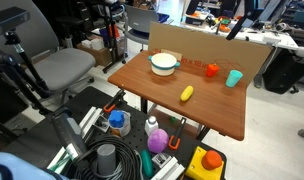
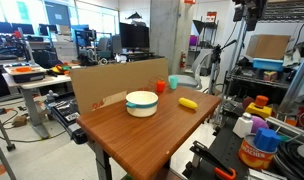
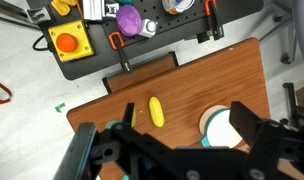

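My gripper is open, its dark fingers wide apart with nothing between them. It hangs high above the brown table [image 1: 152, 88], well clear of everything on it. A yellow corn cob [image 1: 187, 93] lies around the middle of the table; in the wrist view, the yellow object [image 3: 156, 111] appears between and beyond the fingers. A white pot with a teal rim [image 1: 164, 64] stands on the left part of the table. Towards the back right are a red round object [image 1: 212, 70] and a teal cup [image 1: 234, 78]. In the wrist view, the fingers partly cover the table.
A brown board [image 2: 122, 84] stands upright along the table's back edge. In front of the table are clamps, a purple ball [image 1: 158, 140], a blue container [image 1: 117, 119], cables and a yellow box with an orange button [image 1: 206, 162]. Bare tabletop lies around the yellow object.
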